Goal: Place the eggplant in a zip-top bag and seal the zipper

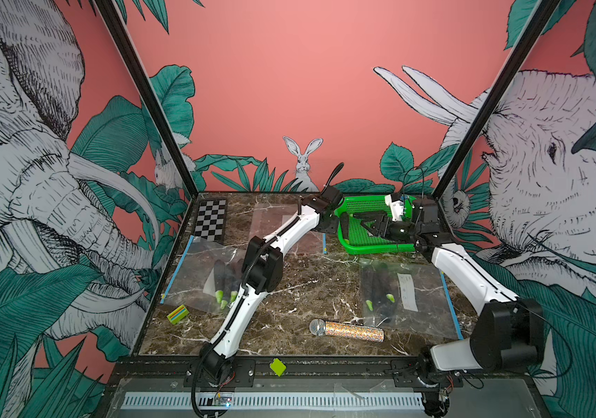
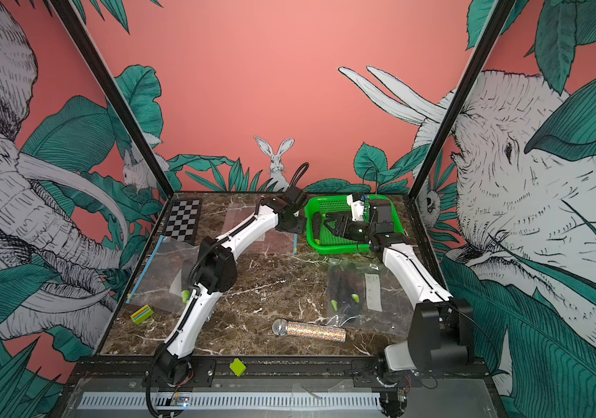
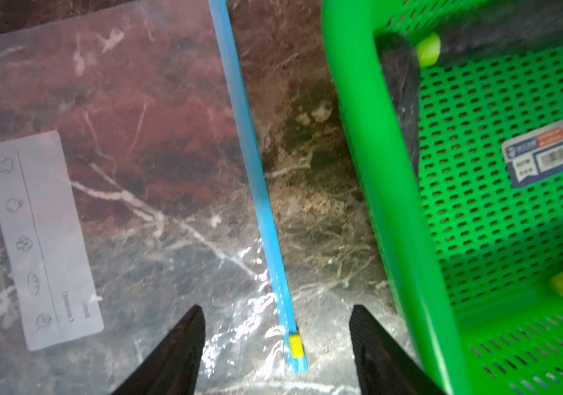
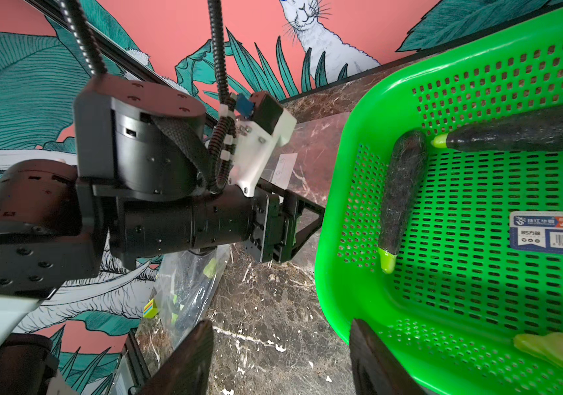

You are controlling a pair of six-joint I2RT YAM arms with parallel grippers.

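Note:
The green basket [image 4: 334,276] holds an eggplant [image 4: 401,194] along its left wall and another [image 4: 525,131] along its back. An empty clear zip bag [image 3: 149,184] with blue zipper [image 3: 255,171] and white label lies left of the basket. My left gripper hangs open over that bag's zipper end, beside the basket's wall. My right gripper is open above the basket's near left area, nothing between its fingers. Two more bags [image 1: 193,278] [image 1: 423,299], at front left and front right, contain eggplants.
A glittery microphone [image 1: 346,331] lies at the front middle. A small coloured block [image 1: 178,313] sits at the left front, and a checkered board [image 1: 211,220] at the back left. The table's middle is mostly clear.

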